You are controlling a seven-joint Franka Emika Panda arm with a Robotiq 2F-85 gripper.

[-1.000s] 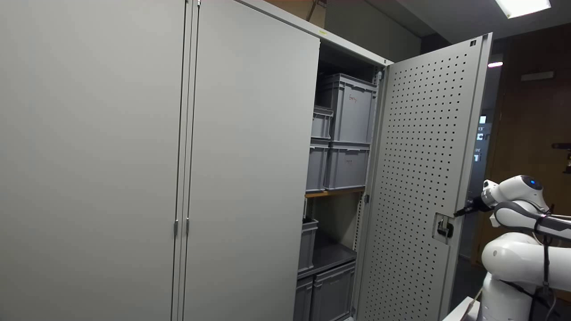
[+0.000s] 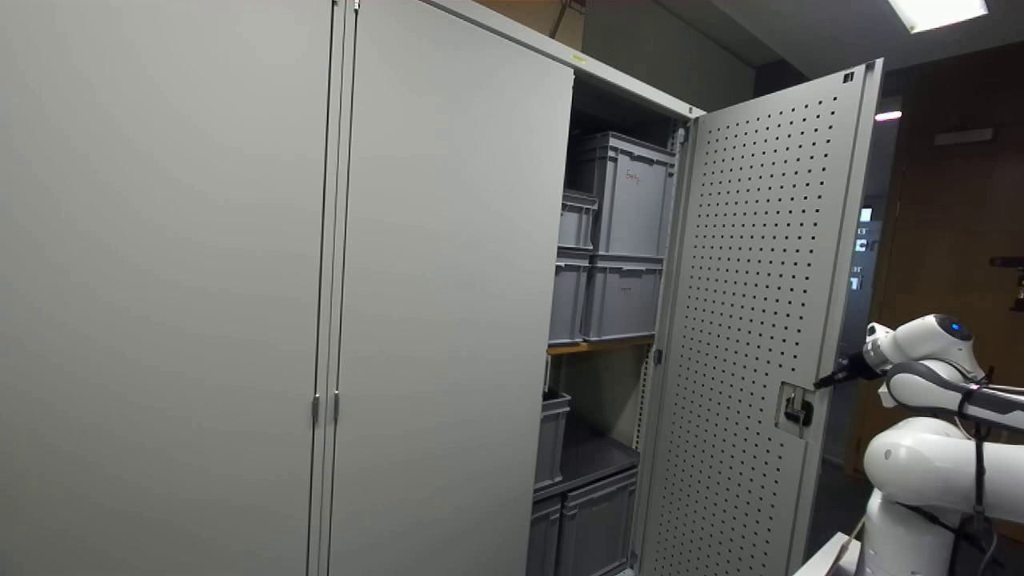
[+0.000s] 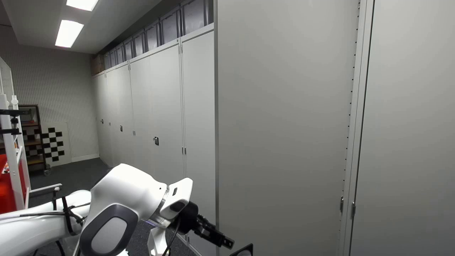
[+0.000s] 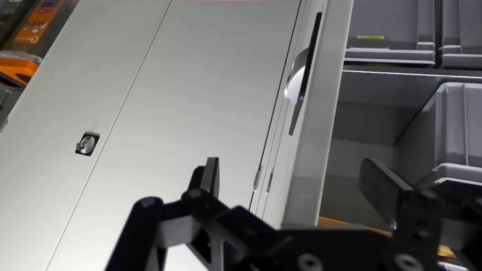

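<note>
A grey cabinet door point(image 2: 749, 278) stands swung out, its perforated inner face toward exterior view 1 and its plain outer face point(image 3: 281, 128) filling much of exterior view 2. My gripper point(image 2: 823, 383) is at the door's free edge, level with the lock mechanism point(image 2: 797, 409). In the wrist view the gripper is open, its black fingers point(image 4: 211, 177) far apart. The door's edge point(image 4: 309, 158) runs through the space between them, with visible gaps to both sides. On the outer face, a black and silver handle point(image 4: 303, 74) juts out.
Inside the open cabinet, grey bins point(image 2: 629, 211) sit stacked on shelves. The neighbouring door point(image 2: 451, 288) is closed, as is the row of cabinets point(image 3: 162, 94) farther along. Open floor point(image 3: 85, 172) lies beyond the arm in exterior view 2.
</note>
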